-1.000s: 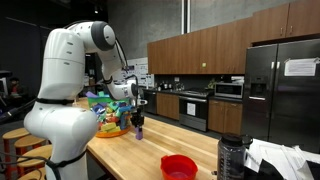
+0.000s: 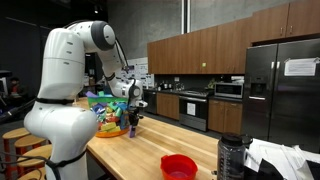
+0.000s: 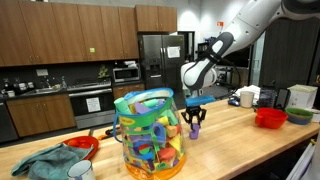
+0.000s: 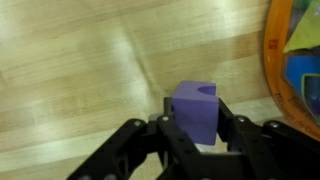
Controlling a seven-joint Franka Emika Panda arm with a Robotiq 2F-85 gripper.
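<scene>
A small purple object (image 4: 197,110) sits between the fingertips of my gripper in the wrist view, with a curved notch in its top. My gripper is shut on it. In exterior view 1, the purple object (image 2: 132,131) shows under the dark gripper (image 2: 134,122), close to the toy-filled container (image 2: 108,128). From exterior view 2 the purple object (image 3: 195,131) appears just to the right of that container (image 3: 152,140). Whether it touches the table or hangs slightly above it, I cannot tell.
The orange rim (image 4: 285,90) of the container, full of colourful pieces, lies at the right of the wrist view. A red bowl (image 2: 179,166) and a black canister (image 2: 231,155) stand nearer exterior view 1. Bare wooden table (image 2: 150,145) lies between them and the gripper.
In exterior view 1, the gripper and the purple object have shifted slightly left, toward the container. The object was a little farther right in exterior view 1 about a second ago.
</scene>
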